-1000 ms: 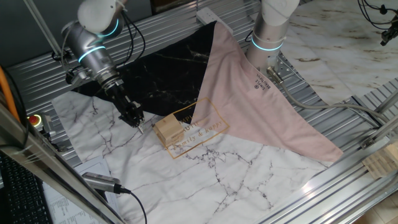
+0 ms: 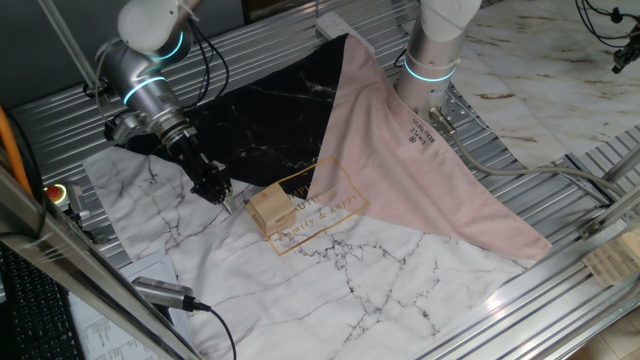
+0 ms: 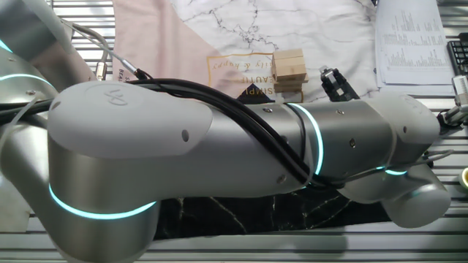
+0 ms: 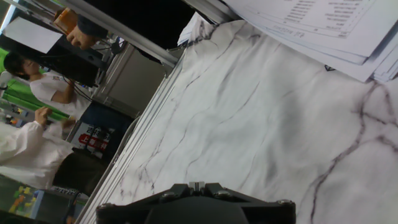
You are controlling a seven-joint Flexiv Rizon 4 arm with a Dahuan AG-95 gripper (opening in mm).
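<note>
My gripper (image 2: 226, 205) hangs over the marble-patterned cloth, just left of a pale wooden block (image 2: 268, 208) in exterior view 1, with a small gap between them. At the bottom of the wrist view the two fingertips of the gripper meet; it is shut, and nothing shows between them. Exterior view 2 has the wooden block (image 3: 289, 64) left of the gripper (image 3: 327, 71), and a second wooden piece shows at its lower edge. No block appears in the wrist view, only white cloth (image 4: 249, 124).
Printed papers (image 4: 323, 25) lie at the cloth's edge. A grey device with a cable (image 2: 165, 294) and a metal post (image 2: 75, 240) stand at the left. The white cloth (image 2: 400, 300) in front of the block is clear. Three people are in the background of the wrist view, one showing only a hand and dark sleeve.
</note>
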